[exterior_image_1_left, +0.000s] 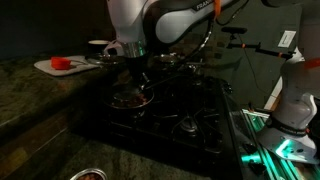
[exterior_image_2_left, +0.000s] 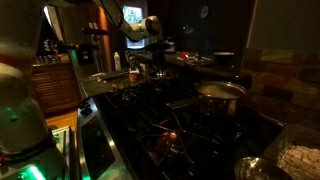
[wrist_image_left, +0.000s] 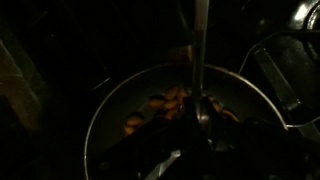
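Observation:
A dark round pan (exterior_image_1_left: 112, 104) sits on the stove, and in the wrist view its thin bright rim (wrist_image_left: 112, 91) curves around orange-brown pieces of food (wrist_image_left: 160, 102). My gripper (exterior_image_1_left: 143, 84) is over the pan, pointing down. A slim, rod-like utensil (wrist_image_left: 199, 50) runs down the middle of the wrist view to my dark fingers, which are shut on it. Shadow hides the fingertips and the utensil's working end, so whether it touches the food cannot be told.
A red-handled item (exterior_image_1_left: 62, 63) rests on a white tray at the left. A silver pot (exterior_image_2_left: 220, 91) stands on the cooktop. In exterior view 2, a metal bowl (exterior_image_2_left: 258, 168) and a clear container (exterior_image_2_left: 302, 153) occupy the near right corner.

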